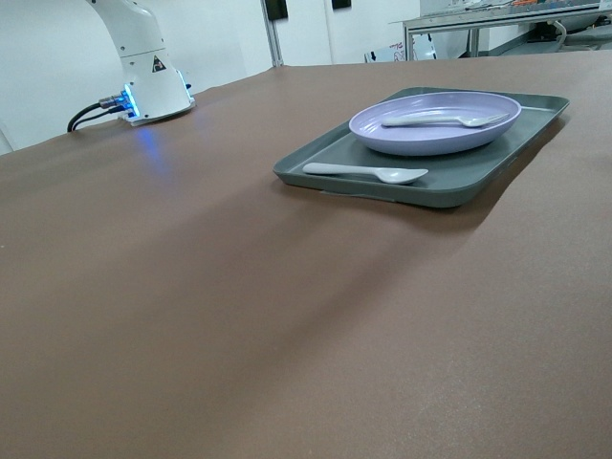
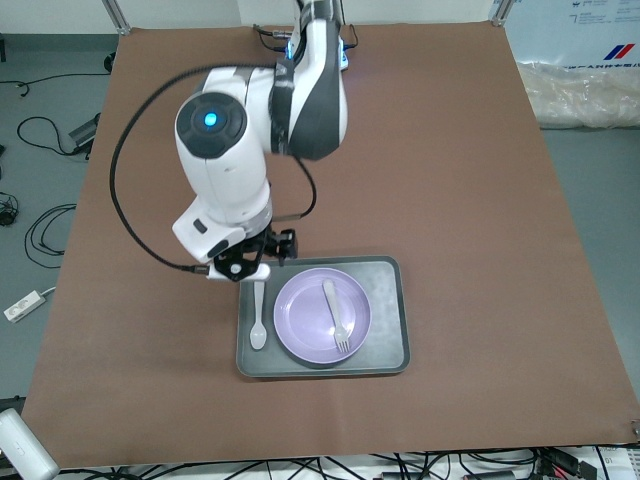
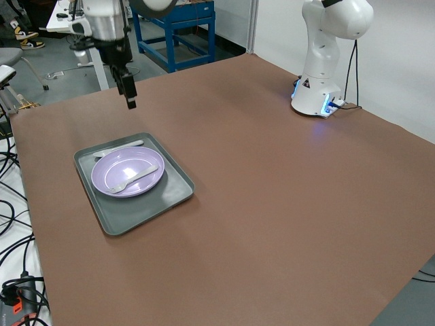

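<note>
A grey tray (image 2: 383,350) (image 3: 163,207) carries a lilac plate (image 2: 305,340) (image 1: 449,139) with a white fork (image 2: 335,315) (image 3: 136,178) lying on it. A white spoon (image 2: 258,330) (image 1: 363,170) lies on the tray beside the plate. My black gripper (image 2: 265,250) (image 3: 129,98) hangs above the back left of the tray, near the spoon's handle end in the left view, and higher than the tray in the right view. Whether its fingers are open or shut is not clear. The top view does not show it.
The brown table (image 2: 480,220) is clear around the tray. The arm's base (image 1: 158,96) stands at the back edge against a white wall. Cables and a power strip (image 2: 25,307) lie beyond the table's edges.
</note>
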